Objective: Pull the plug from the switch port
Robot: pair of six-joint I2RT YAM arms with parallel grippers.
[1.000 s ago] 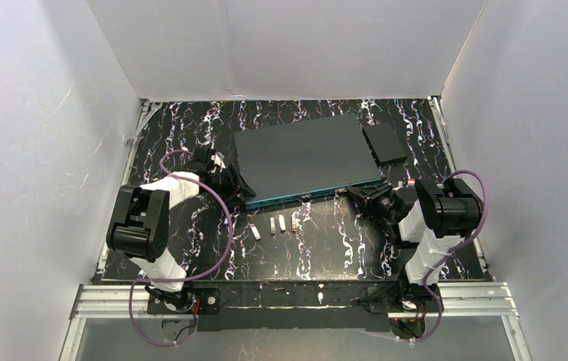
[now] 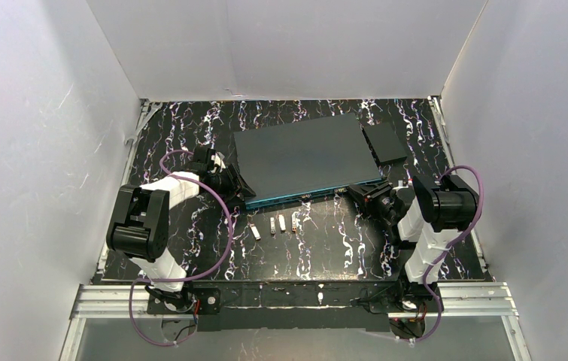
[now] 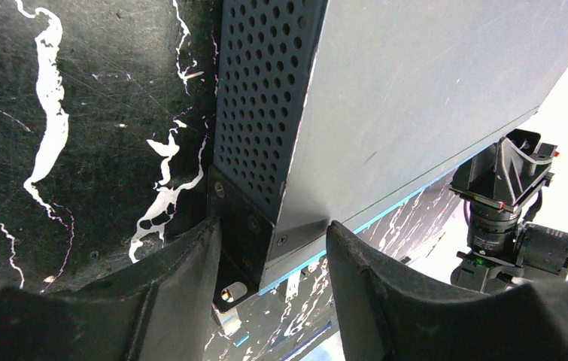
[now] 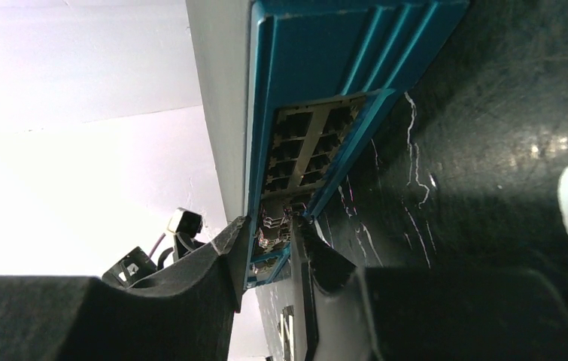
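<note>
The switch [image 2: 307, 154] is a wide dark grey box with a blue front edge, lying slightly turned on the table. At its left front corner my left gripper stands open, its fingers on either side of the corner with its black bracket [image 3: 239, 226]; whether they touch is unclear. My right gripper is at the blue front face, narrowly parted beside the port row [image 4: 313, 143]. Small metallic parts [image 4: 271, 223] show just beyond the gap between its fingertips; whether they belong to a plug, I cannot tell.
Several small plug-like modules [image 2: 282, 223] lie on the black marbled table in front of the switch. A small black box [image 2: 384, 143] sits against its right side. Purple cables [image 2: 229, 226] run along both arms.
The right arm has shifted very slightly to the left, its gripper staying at the switch's front. The left arm and the switch look unmoved.
</note>
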